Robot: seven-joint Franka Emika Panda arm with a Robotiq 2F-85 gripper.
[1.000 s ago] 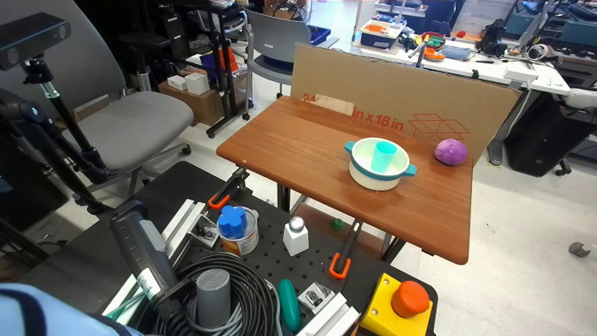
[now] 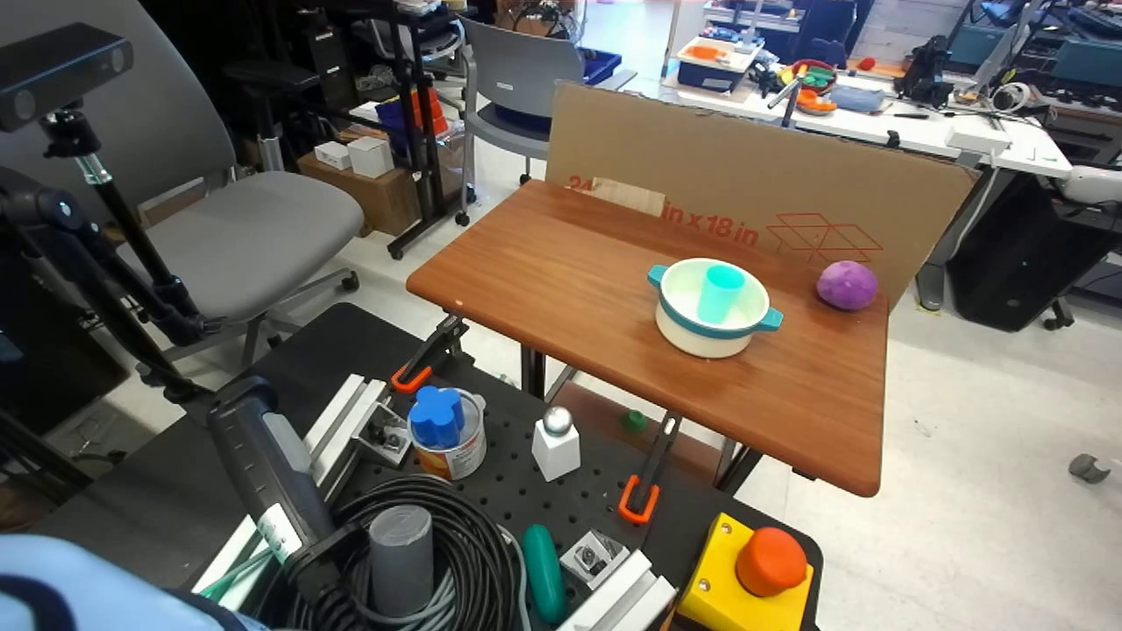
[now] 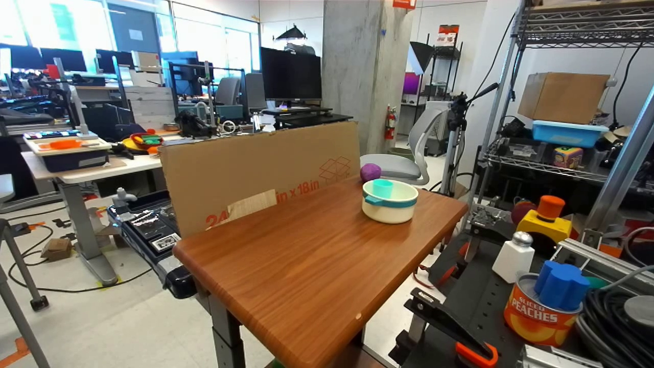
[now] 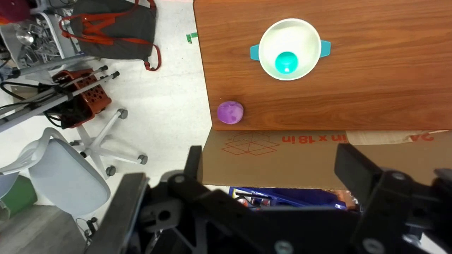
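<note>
On the brown table (image 2: 547,273) stands a cream pot (image 2: 702,338) with teal handles. Inside it a turquoise cup (image 2: 720,294) stands upright, its rim rising above the pot's. A purple ball (image 2: 848,285) rests apart from the pot, near the table's corner by the cardboard. From above, the wrist view shows the pot (image 4: 292,34), the cup (image 4: 286,62) and the ball (image 4: 230,112). My gripper is open high over the cardboard side, nothing between its wide-spread fingers (image 4: 355,169). Neither exterior view shows the gripper.
An upright cardboard sheet (image 3: 257,162) walls the table's far long edge. On the black bench beside the table sit a peach can (image 3: 542,313), a white shaker (image 2: 557,452) and a yellow box with a red button (image 2: 770,563). Most of the tabletop is bare.
The pot, cup and ball have not moved. Only the blue arm part at the lower left corner of exterior view 1 has shifted very slightly.
</note>
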